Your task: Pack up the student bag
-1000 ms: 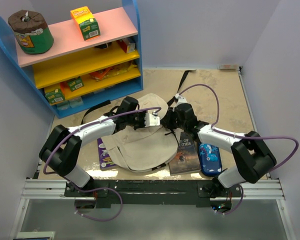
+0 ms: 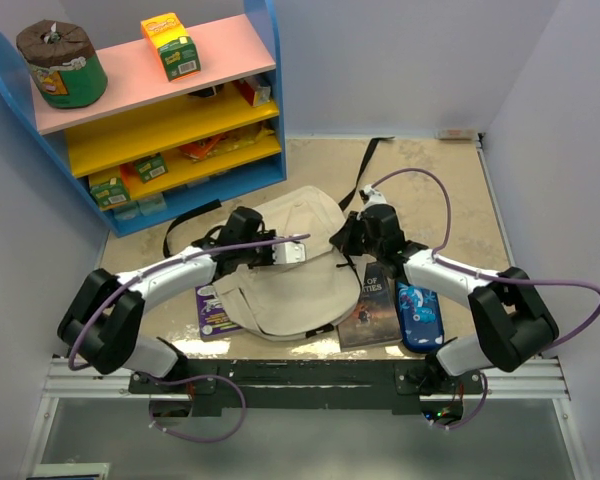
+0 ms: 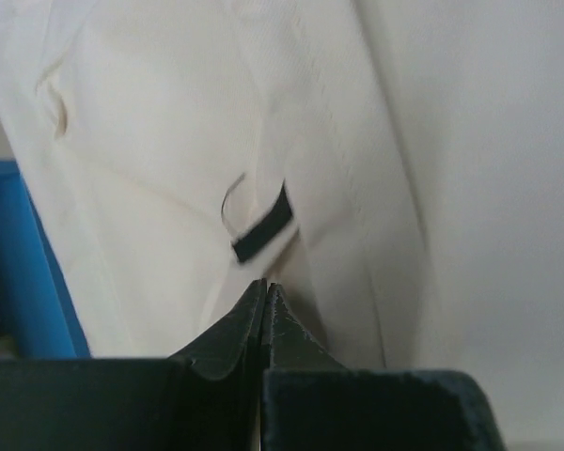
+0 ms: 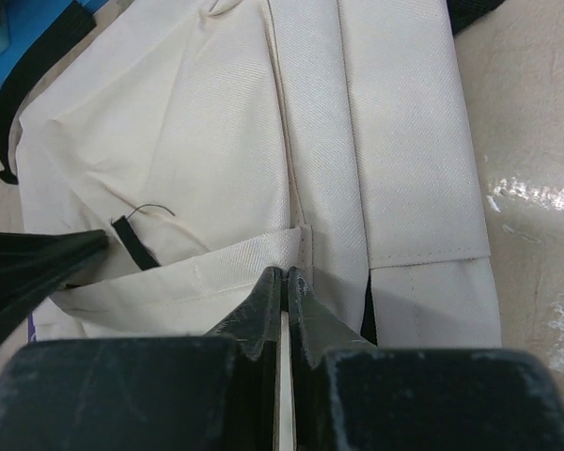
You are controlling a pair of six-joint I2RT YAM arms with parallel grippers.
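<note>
A cream canvas bag point(image 2: 290, 300) with black straps lies flat on the table. My left gripper is shut just over the middle of the bag, near a short black tab point(image 3: 263, 233) on it; nothing clear shows between its fingers. My right gripper is shut on the edge of a stitched fabric flap point(image 4: 207, 272) at the bag's right part. A black gripper part, likely the left, shows at the left edge of the right wrist view.
A purple book point(image 2: 208, 315) lies under the bag's left side. A dark book point(image 2: 370, 325) and a blue case point(image 2: 420, 320) lie right of the bag. A shelf point(image 2: 170, 120) with boxes stands at back left. The table's back right is clear.
My left gripper has drawn left and slightly toward the front across the bag. The right gripper has shifted slightly to the right.
</note>
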